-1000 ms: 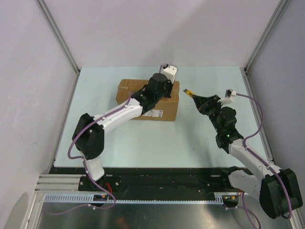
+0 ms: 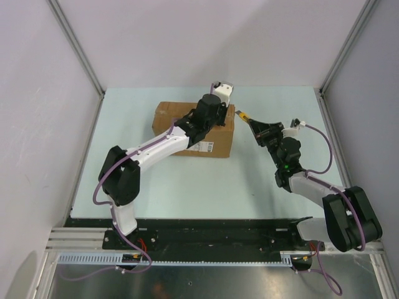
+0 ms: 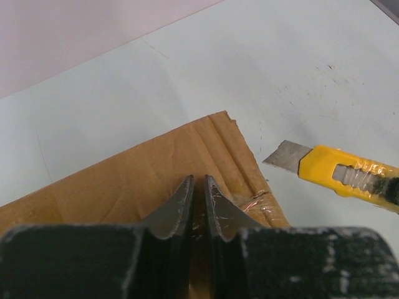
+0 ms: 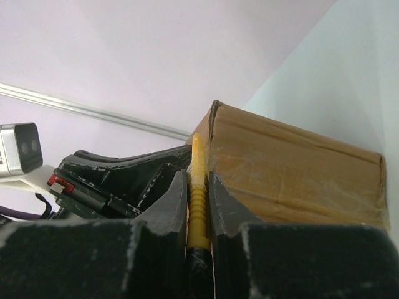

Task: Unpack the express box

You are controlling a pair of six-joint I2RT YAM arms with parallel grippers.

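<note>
A closed cardboard box (image 2: 174, 112) sits at the back middle of the table. My left gripper is over the box's right top, fingers close together at the brown flap and taped edge; whether anything is between them is unclear. My right gripper is shut on a yellow utility knife (image 3: 324, 168), its blade out and pointing left toward the box's right corner, slightly apart from it in the top view. In the right wrist view the black body of the left gripper shows just beyond the knife.
The white table is clear in front of the box and to both sides. Pale walls with metal rails stand at the back, left and right. A white label (image 2: 206, 147) is on the box's front face.
My right arm has moved leftward and toward the back, bringing the knife closer to the box's right corner. The left arm and box are nearly unchanged.
</note>
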